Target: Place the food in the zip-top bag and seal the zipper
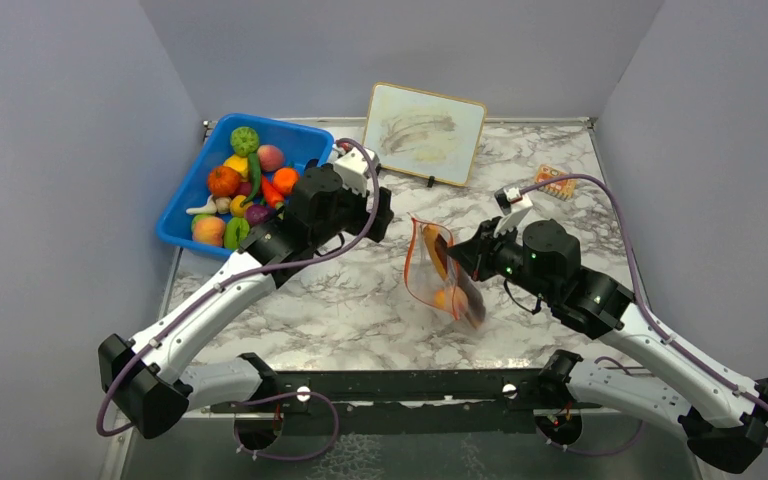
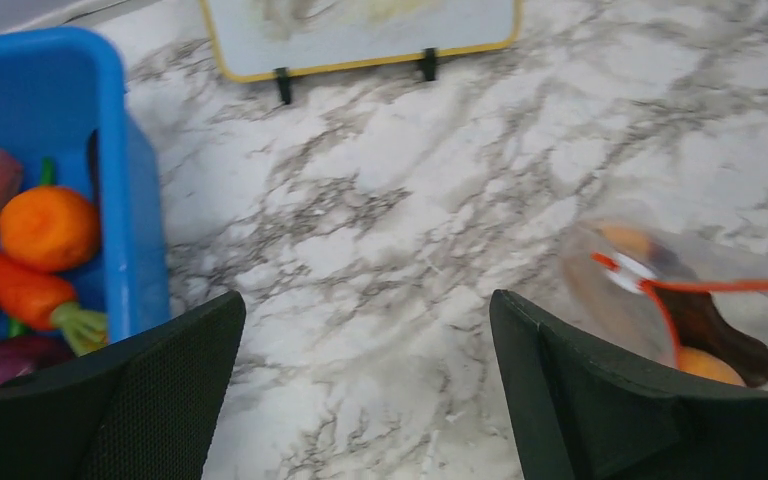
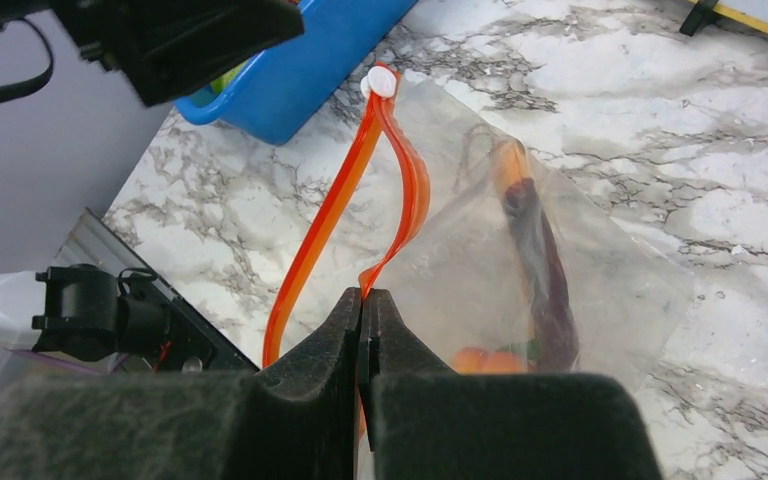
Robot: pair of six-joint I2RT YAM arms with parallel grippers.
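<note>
The clear zip bag (image 1: 425,270) with an orange-red rim stands mouth open in the middle of the table. Inside it, an orange round food (image 1: 448,299) and a long dark food (image 3: 545,275) show through the film. My right gripper is shut with its tips on the bag's orange rim (image 3: 410,205); only this thin edge shows between them. A white slider (image 3: 380,82) sits at the rim's far corner. Left of the bag, my left gripper has its fingers apart over bare table, nothing between its fingers.
A blue bin (image 1: 173,222) full of produce, including a pumpkin (image 1: 224,181) and a carrot (image 1: 271,193), stands at the back left, partly under the left arm. A whiteboard (image 1: 425,135) stands at the back. An orange patterned item (image 1: 557,182) is at the back right. Front-left table is clear.
</note>
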